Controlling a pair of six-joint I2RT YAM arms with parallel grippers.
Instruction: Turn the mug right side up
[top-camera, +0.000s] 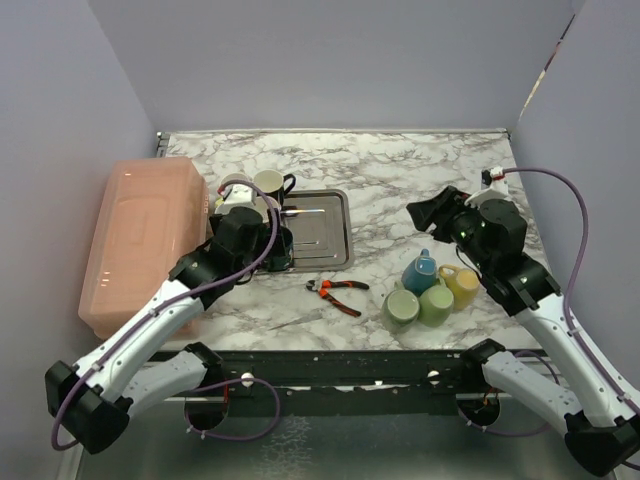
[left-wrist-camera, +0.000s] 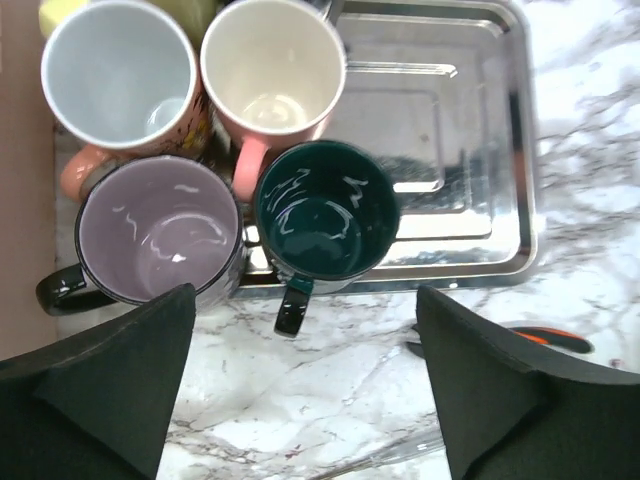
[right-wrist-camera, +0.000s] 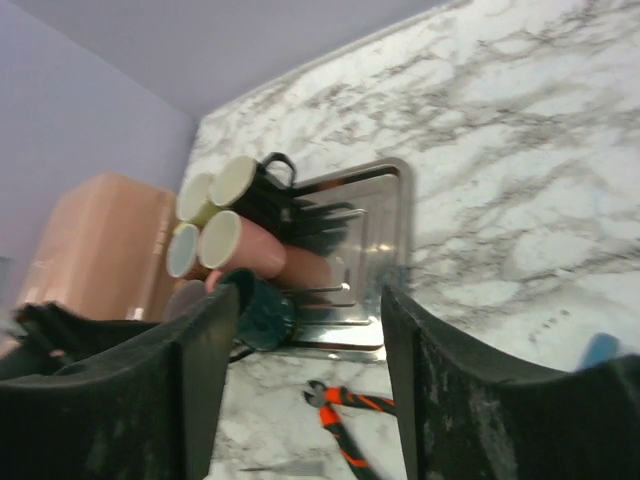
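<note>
Upright mugs crowd the left of the steel tray (left-wrist-camera: 490, 120): a dark green mug (left-wrist-camera: 325, 215), a purple mug (left-wrist-camera: 160, 230), pink mugs (left-wrist-camera: 275, 70) and others. My open left gripper hangs above the green and purple mugs, empty. My right gripper is over the right side, apart from the blue mug (top-camera: 420, 275), green mugs (top-camera: 435, 305) and yellow mug (top-camera: 462, 285) below it, nothing visible between its fingers.
A peach bin (top-camera: 135, 240) fills the left side. Red-handled pliers (top-camera: 340, 305) lie at front centre. The back right of the marble surface is clear.
</note>
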